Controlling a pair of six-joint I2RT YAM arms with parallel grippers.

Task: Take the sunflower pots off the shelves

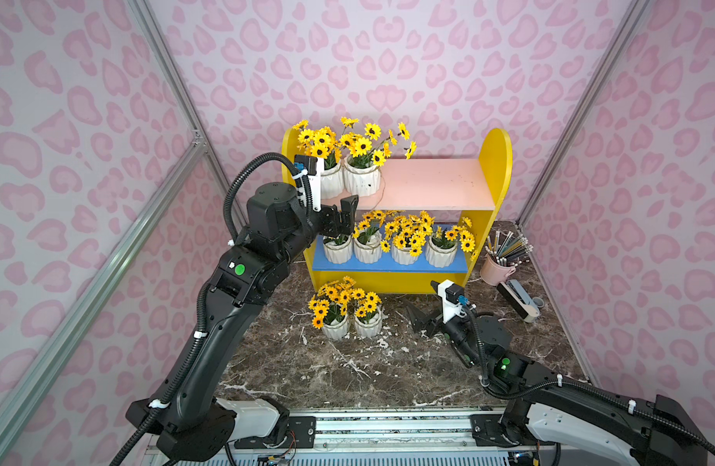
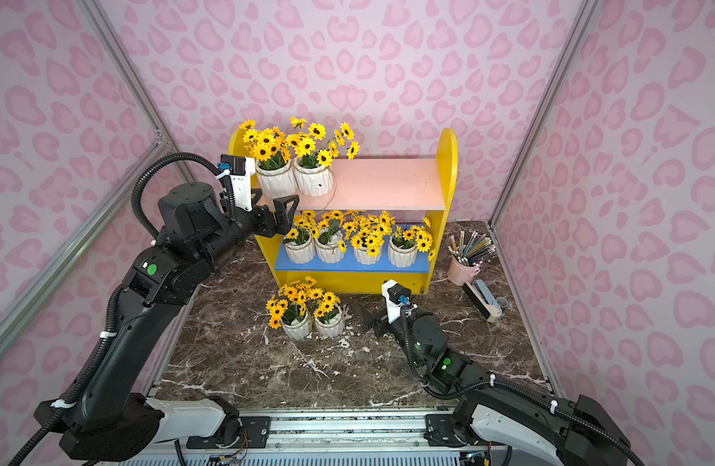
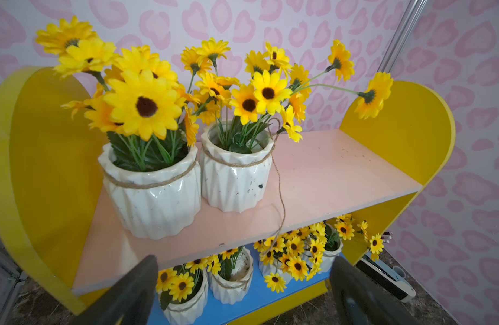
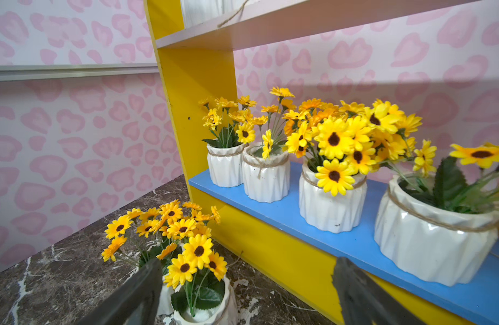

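Note:
On the pink upper shelf [image 3: 336, 168], at its left end, two white sunflower pots stand side by side: the left pot [image 3: 152, 203] and the middle pot [image 3: 236, 181]. My left gripper [image 1: 339, 209] is open in front of that shelf, just below the pots and apart from them. Several more sunflower pots line the blue lower shelf [image 4: 325, 238], including the right-end pot [image 4: 433, 243]. Two others, such as the front pot [image 4: 219, 308], stand on the floor. Facing the lower shelf, my right gripper [image 1: 422, 301] is open, with nothing between its fingers.
A pink cup [image 1: 495, 270] of pencils and a long black and white object [image 1: 519, 300] lie right of the shelf. Yellow side panels [image 3: 417, 119] bound the shelves. The marble floor [image 1: 373, 380] in front is mostly clear.

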